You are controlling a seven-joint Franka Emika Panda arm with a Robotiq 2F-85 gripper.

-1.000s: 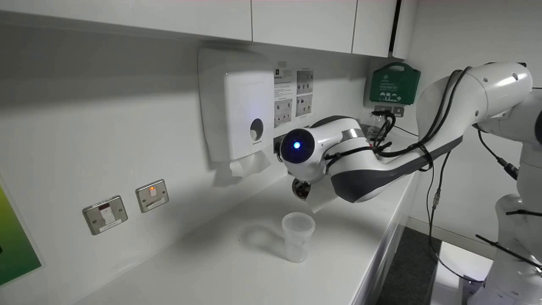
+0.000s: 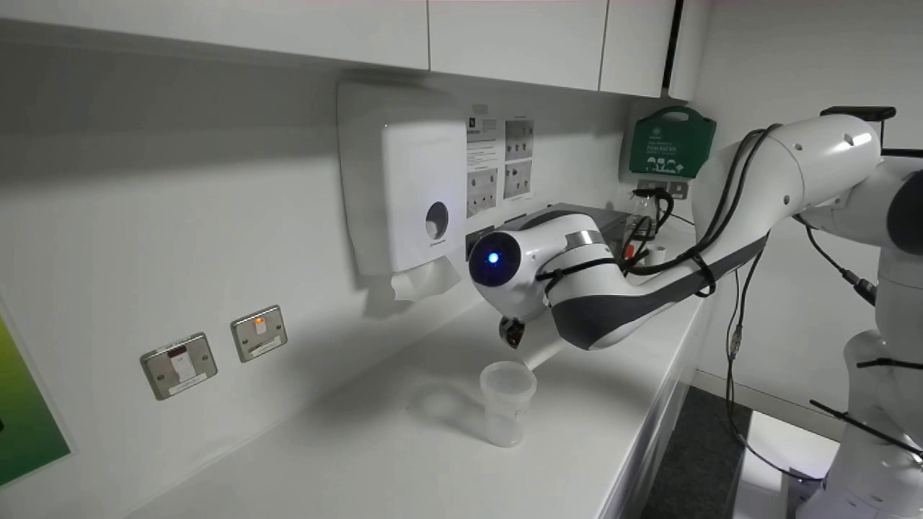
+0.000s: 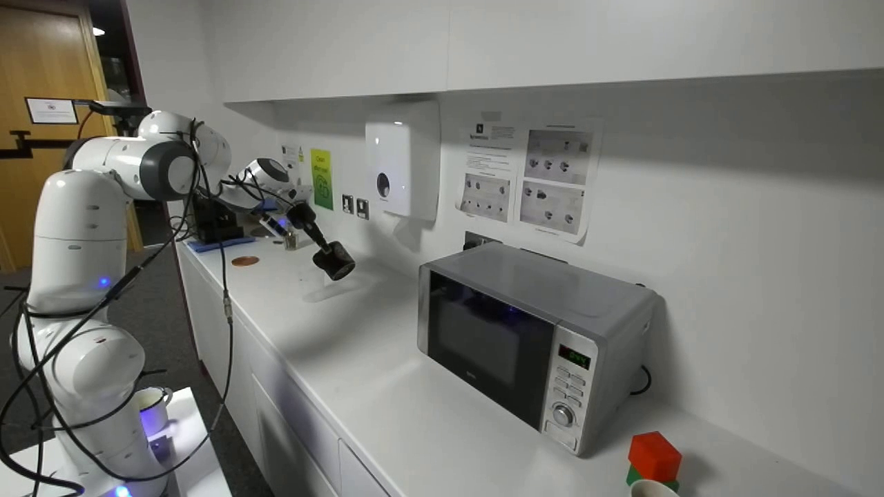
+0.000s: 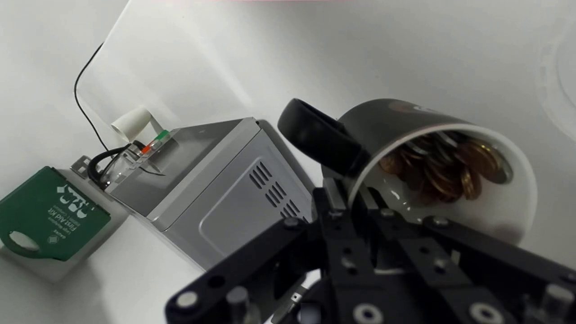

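A mug (image 4: pixel 378 119), dark outside and white inside, is tilted in the wrist view with its mouth toward the camera. Several copper and silver coins (image 4: pixel 445 173) lie inside it. My gripper is shut on the mug's wall, close to the dark handle. In exterior view 2 the dark mug (image 3: pixel 335 261) hangs in the air over the counter. Below it, a clear plastic cup (image 2: pixel 508 405) stands upright on the counter; its inside looks empty. Only part of the cup (image 4: pixel 567 70) shows at the wrist view's right edge. The arm hides most of the mug in exterior view 1.
A microwave (image 3: pixel 530 331) stands against the wall farther along the counter (image 3: pixel 348 356). Beyond it are red and green blocks (image 3: pixel 655 457) and a pale cup. A paper towel dispenser (image 2: pixel 407 173) hangs above the counter. Open surface surrounds the clear cup.
In exterior view 1, the wrist and the mug have shifted slightly left and down, bringing the mug nearer to the clear cup. The cup has stayed put.
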